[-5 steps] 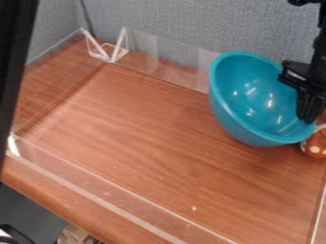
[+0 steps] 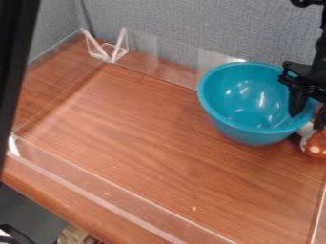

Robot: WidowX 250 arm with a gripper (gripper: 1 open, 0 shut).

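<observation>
A teal bowl (image 2: 242, 105) stands upright on the wooden table (image 2: 140, 172) at the back right. My black gripper (image 2: 298, 97) is at the bowl's right rim, its fingers reaching down over that rim; whether they grip it is unclear. A small red-and-white object (image 2: 315, 143), partly hidden, lies just right of and below the bowl.
A small clear plastic corner piece stands at the back left, near the grey wall. Clear plastic edging runs along the table's sides. The middle and front of the table are free.
The bowl went from tilted, with its right side low, to level. My gripper has moved a little with it.
</observation>
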